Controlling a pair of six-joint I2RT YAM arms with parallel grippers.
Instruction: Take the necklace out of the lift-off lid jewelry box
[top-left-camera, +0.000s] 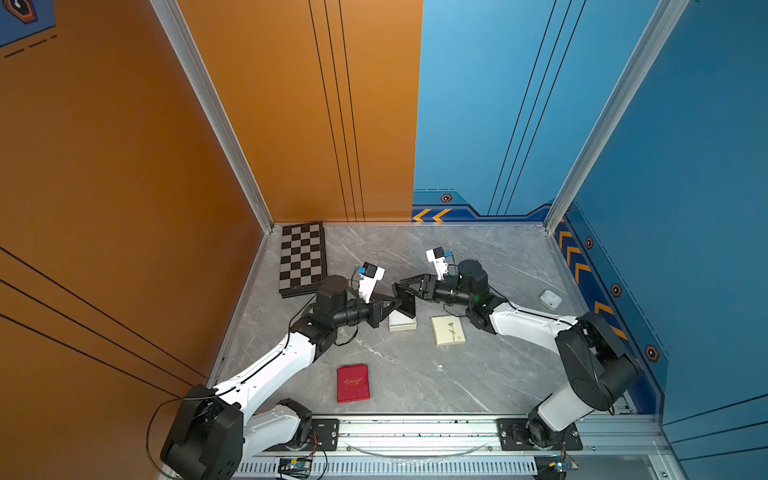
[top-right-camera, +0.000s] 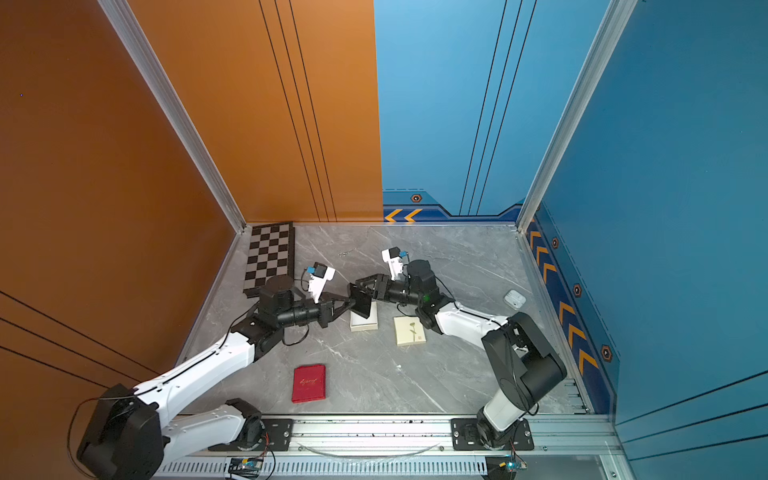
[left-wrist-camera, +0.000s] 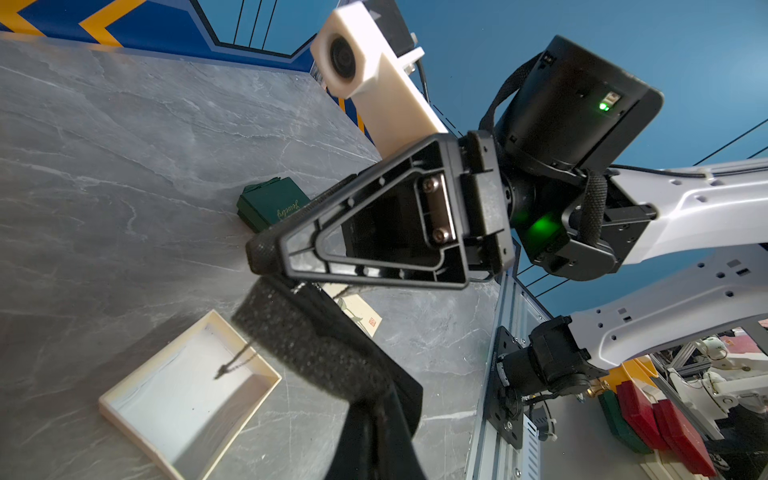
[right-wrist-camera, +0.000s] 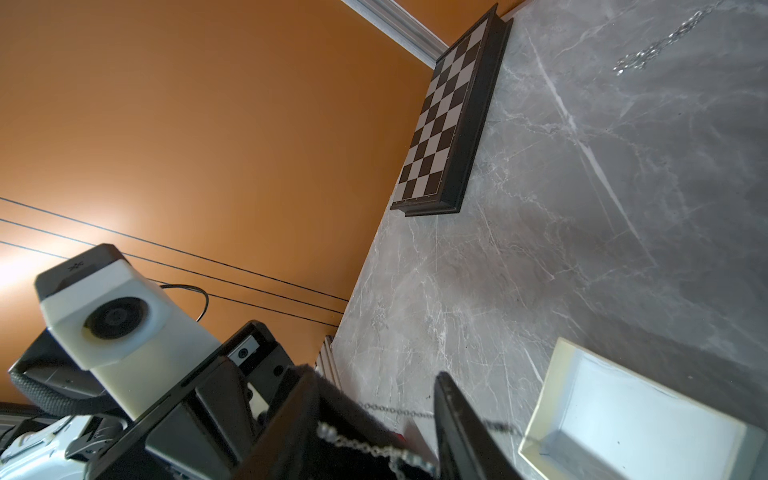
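My left gripper (top-left-camera: 389, 305) is shut on a black foam insert (left-wrist-camera: 312, 336), tilted above the cream box base (left-wrist-camera: 116, 400), whose white inside shows. A silver necklace chain (right-wrist-camera: 360, 444) runs across the insert and dangles toward the box. My right gripper is part open, its fingertips at the insert's upper part around the chain in the right wrist view; whether they touch it I cannot tell.
A cream lid (top-left-camera: 449, 330) lies right of the box, a red box (top-left-camera: 353, 383) at the front, a chessboard (top-left-camera: 301, 257) at the back left. A green box (left-wrist-camera: 268, 204) and another chain (right-wrist-camera: 656, 48) also lie on the table.
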